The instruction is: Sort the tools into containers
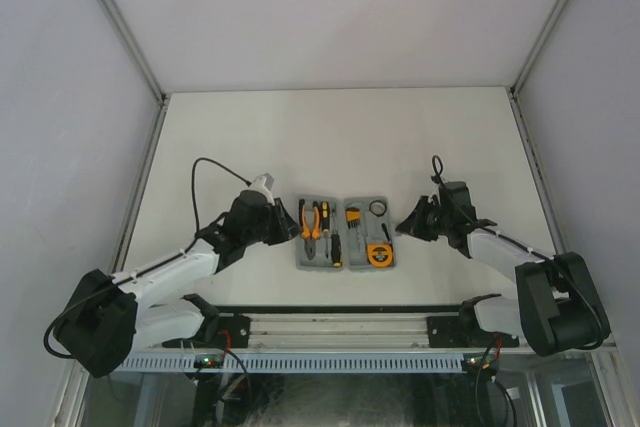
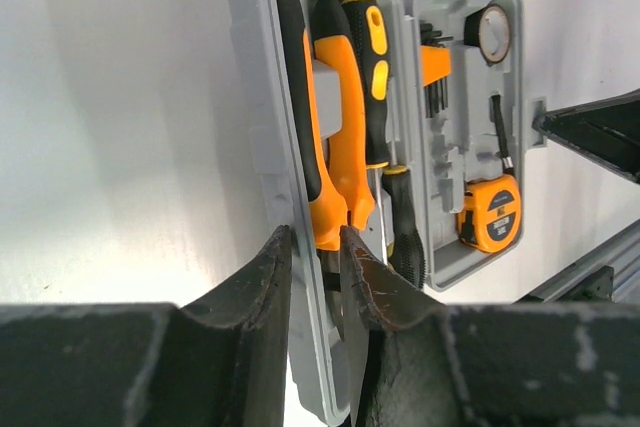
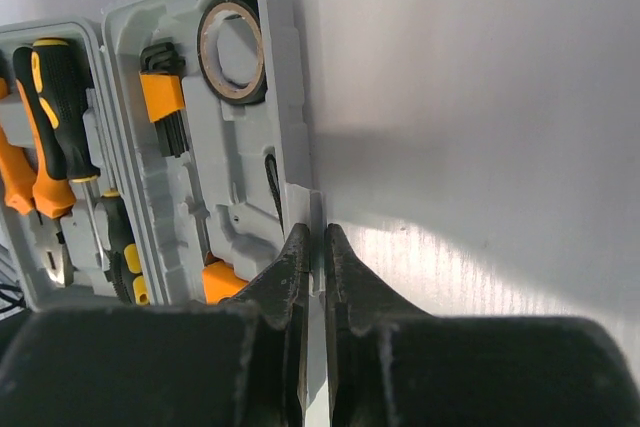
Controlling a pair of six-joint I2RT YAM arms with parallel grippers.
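Note:
An open grey tool case [image 1: 320,263] lies flat near the front of the table, tools seated in both halves. In the left half are orange-handled pliers [image 2: 345,137], a black-and-yellow screwdriver [image 2: 372,77] and a second dark handle [image 2: 402,217]. The right half holds a hex key set [image 3: 164,97], a tape roll [image 3: 232,52] and an orange tape measure [image 2: 490,215]. My left gripper is shut on the case's left side wall. At the right side, my right gripper is shut with the case's thin grey edge between its fingertips.
The white table [image 1: 320,142] is bare behind the case and to both sides of it. No separate container shows. A metal rail [image 1: 340,322] runs along the front edge, and walls [image 1: 320,17] enclose the table at the back and sides.

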